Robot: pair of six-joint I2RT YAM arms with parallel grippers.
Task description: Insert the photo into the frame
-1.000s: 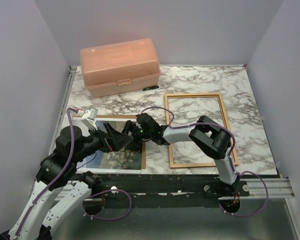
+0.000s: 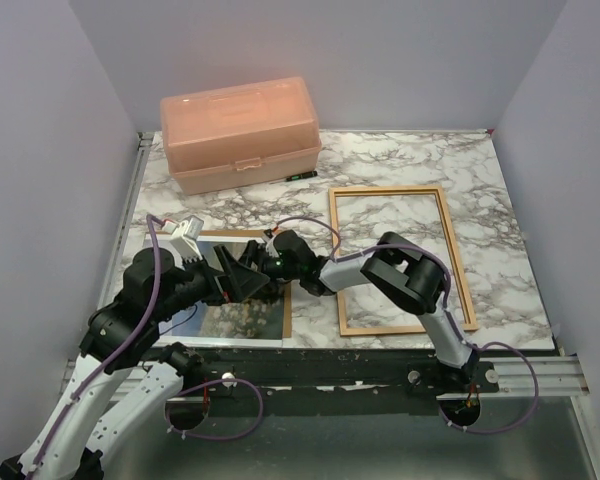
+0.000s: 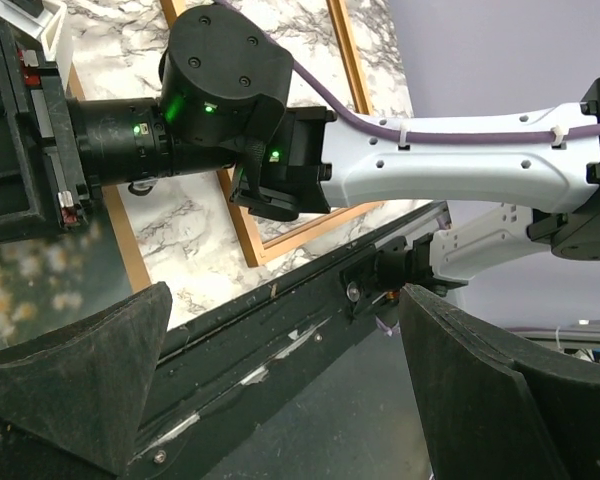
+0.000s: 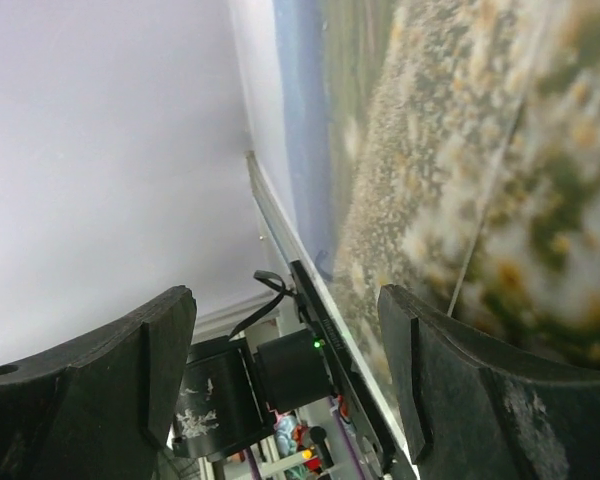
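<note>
The photo [image 2: 248,322], dark with pale blossoms, lies flat at the left of the table, with a brown edge showing beside it. Both arms cover much of its middle. To the right, the empty wooden frame [image 2: 452,240] has bare marble inside it. My left gripper is open above the photo's lower part, its fingers [image 3: 470,385] wide apart with nothing between. Close beside it over the photo, my right gripper is open too. Across the photo's surface [image 4: 550,190] in the right wrist view runs a thin pale line; what makes it is unclear.
At the back left stands a closed pink box [image 2: 242,130], with a dark marker [image 2: 301,176] beside it. The two grippers are crowded together over the photo. Marble is clear at the back right. A dark rail [image 2: 310,367] borders the front.
My left arm has shifted slightly to the right. The right arm's elbow has swung a little left and its gripper has moved slightly. Photo and frame look unmoved.
</note>
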